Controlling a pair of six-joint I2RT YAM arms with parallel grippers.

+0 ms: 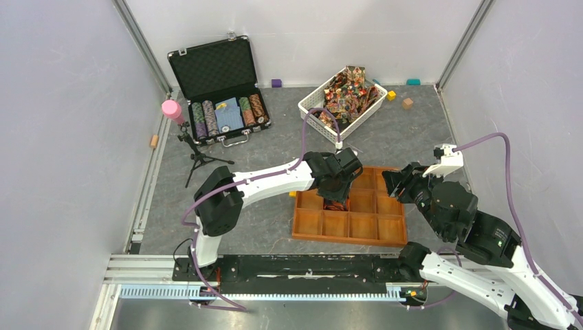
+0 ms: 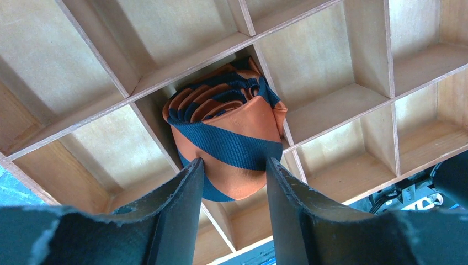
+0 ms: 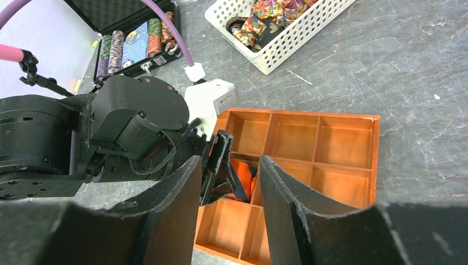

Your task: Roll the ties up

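Note:
An orange-and-navy striped tie [image 2: 229, 138], rolled up, stands in one compartment of the wooden divided box [image 1: 350, 241]. My left gripper is shut on the roll, one finger at each side of it. From above, the left gripper hides much of the tie [image 1: 335, 205]. In the right wrist view, a bit of the orange tie [image 3: 241, 175] shows beside the left gripper's fingers [image 3: 218, 165]. To the right of the box, my right gripper is open, with nothing held between its fingers. The other visible compartments are empty.
A white basket [image 1: 357, 123] of patterned cloth items stands behind the box. At the back left lie an open black case [image 1: 214, 65] of poker chips and a small tripod [image 1: 197, 155]. Small coloured blocks line the back wall. Grey floor right of the basket has a few small blocks on it.

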